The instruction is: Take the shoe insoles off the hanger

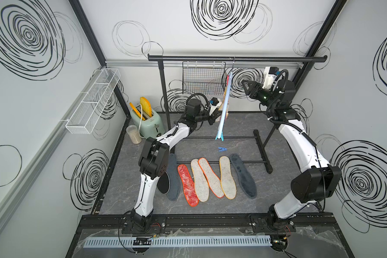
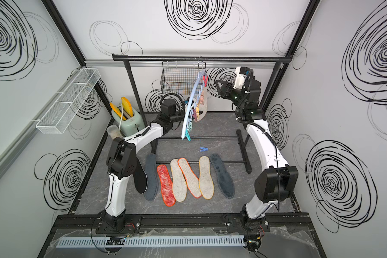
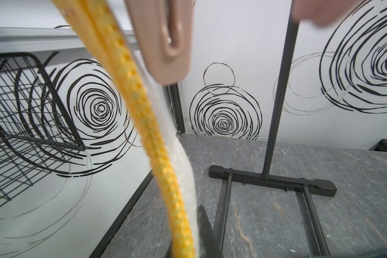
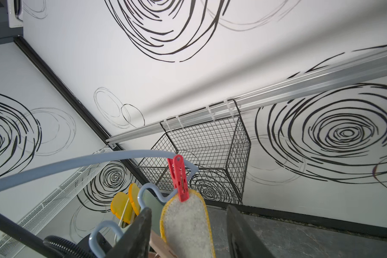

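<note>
A blue hanger (image 1: 225,103) hangs from the black rack with clothespins along it. A yellow-edged light insole (image 4: 186,225) hangs from a red clothespin (image 4: 179,176). In the left wrist view the yellow edge (image 3: 146,129) crosses close before the camera, under a pink clothespin (image 3: 163,51). My left gripper (image 1: 215,115) is at the hanging insole, its fingertips mostly hidden; whether it grips it is unclear. My right gripper is raised right of the hanger, fingers apart, facing the clothespin and insole.
Several insoles (image 1: 202,180) lie on the front floor beside a loose blue clothespin (image 1: 222,148). A black wire basket (image 1: 202,77) hangs on the back wall. A green container (image 1: 152,126) with yellow items stands left. Black rack feet (image 1: 262,150) cross the floor.
</note>
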